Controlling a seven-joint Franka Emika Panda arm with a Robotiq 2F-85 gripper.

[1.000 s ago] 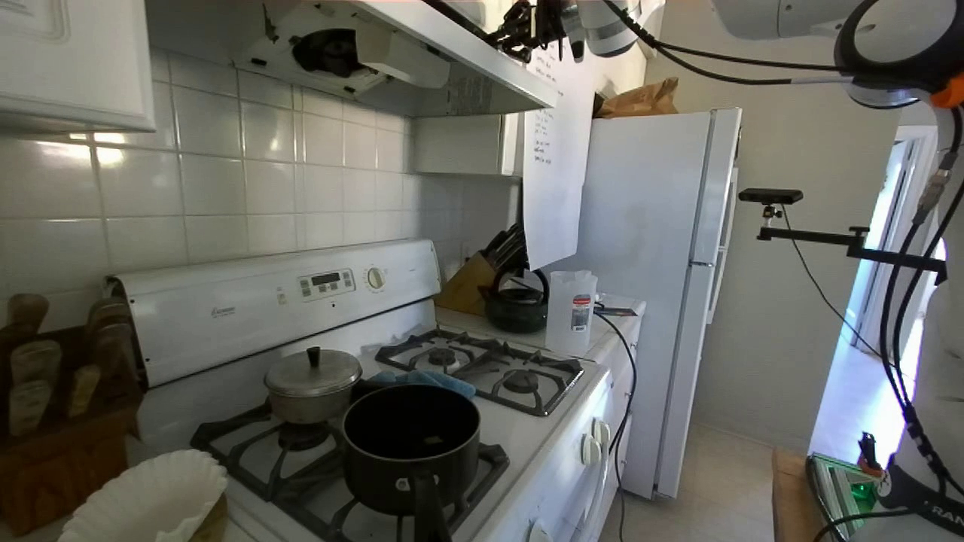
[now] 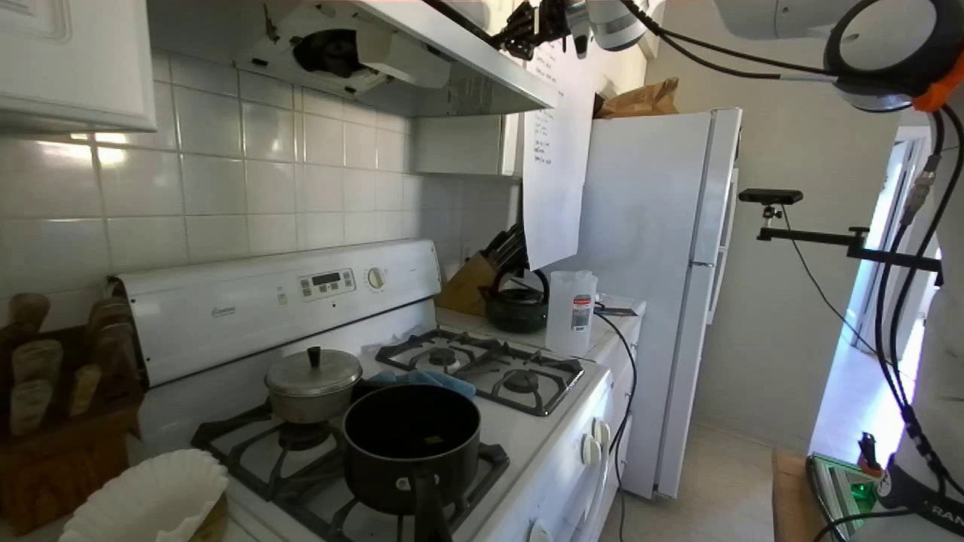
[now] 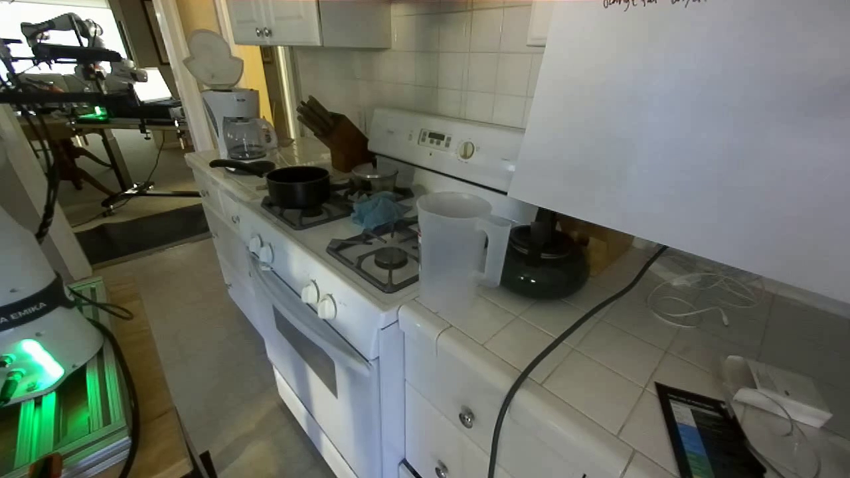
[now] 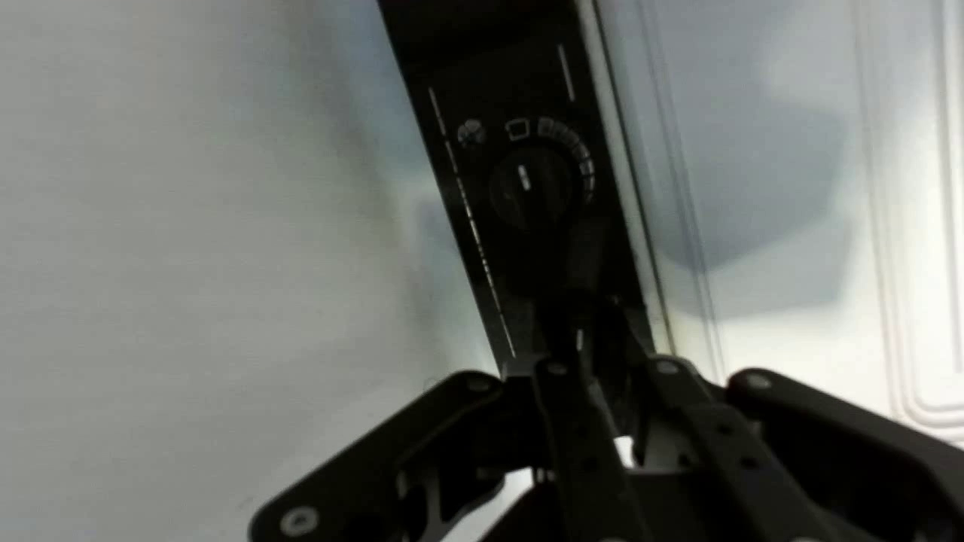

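In the wrist view a black control strip (image 4: 560,99) runs along the front of the range hood (image 2: 470,54). A round black knob (image 4: 531,185) with a white pointer line sits on it, uncovered, with printed symbols around it. Lower on the strip my gripper is shut on what looks like a second dark knob, of which little more than a short white mark shows. Dark fingers against the dark panel hide most of it. From the side, the gripper (image 2: 520,41) reaches the hood's front edge at the top of the picture.
Below the hood, the stove carries a black pot (image 2: 411,443) and a lidded pan (image 2: 312,384). A paper sheet (image 2: 556,153) hangs close beside the gripper, and the fridge (image 2: 646,226) stands beyond. A clear pitcher (image 3: 454,247) and dark kettle (image 3: 546,259) occupy the counter.
The arm's links and cables have shifted slightly, and the gripper's outline is turned a little while it stays at the hood's front edge. Everything on the stove and counter is unmoved.
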